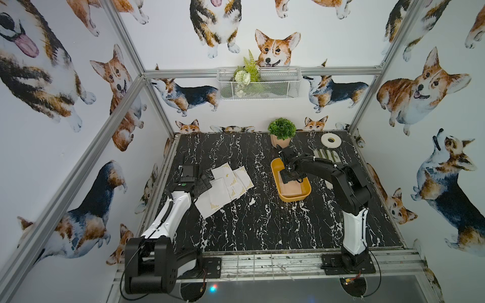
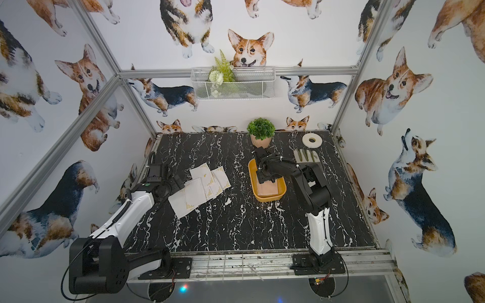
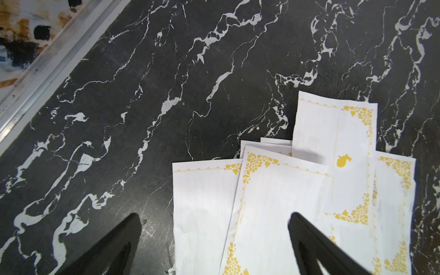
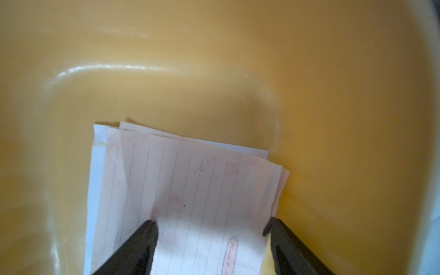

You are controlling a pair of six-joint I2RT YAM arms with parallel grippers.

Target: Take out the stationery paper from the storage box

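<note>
A yellow storage box [image 1: 294, 197] on the right of the table holds a small stack of pink lined stationery paper [image 4: 183, 192]. My right gripper is down inside the box, fingers apart over the paper, the right fingertip at the stack's edge. White sheets with gold borders [image 3: 275, 206] lie loosely overlapped on the left of the table. My left gripper hangs open above them, with nothing held.
A potted plant [image 1: 282, 128] stands behind the box. A white tape roll [image 1: 331, 136] and a striped item [image 2: 308, 154] lie at the back right. The front middle of the table is clear.
</note>
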